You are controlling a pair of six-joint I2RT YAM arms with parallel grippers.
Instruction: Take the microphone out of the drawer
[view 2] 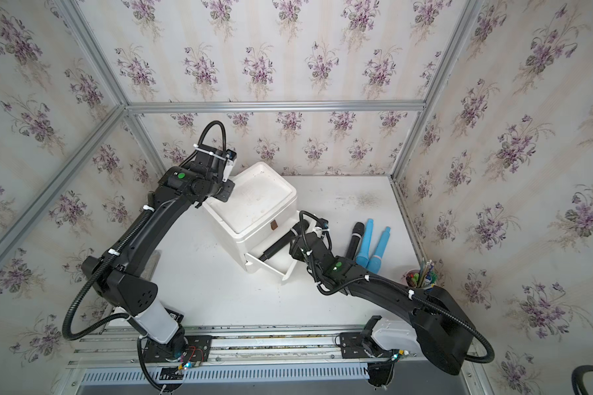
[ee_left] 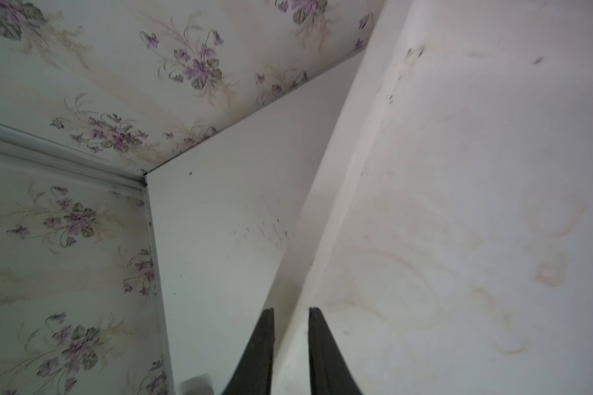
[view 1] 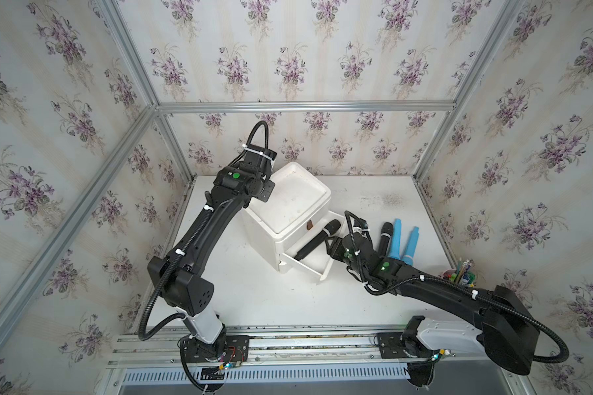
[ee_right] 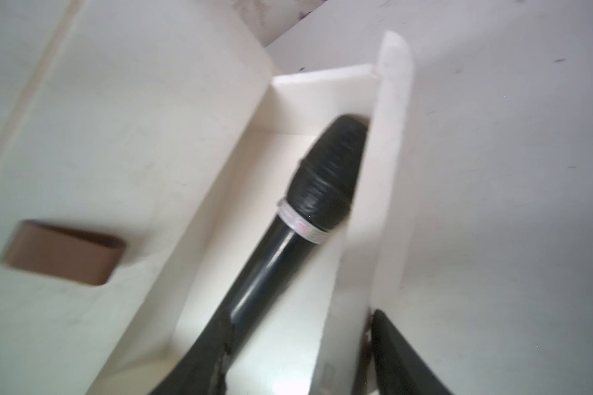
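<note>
A black microphone (ee_right: 323,177) with a pale band lies diagonally in the pulled-out drawer (ee_right: 303,89) of a white plastic unit (view 1: 263,237). My right gripper is at the drawer's front wall, one finger inside, over the microphone's handle, the other outside; whether it grips the wall is unclear. My left gripper is over the unit's top, its fingertips low in the left wrist view by the raised rim; what is between them is hard to see.
Right of the drawer lie another black microphone (view 1: 385,233) and two blue cylinders (view 1: 411,243). A cup of pens (view 1: 461,276) stands at the right edge. The front middle of the table is clear.
</note>
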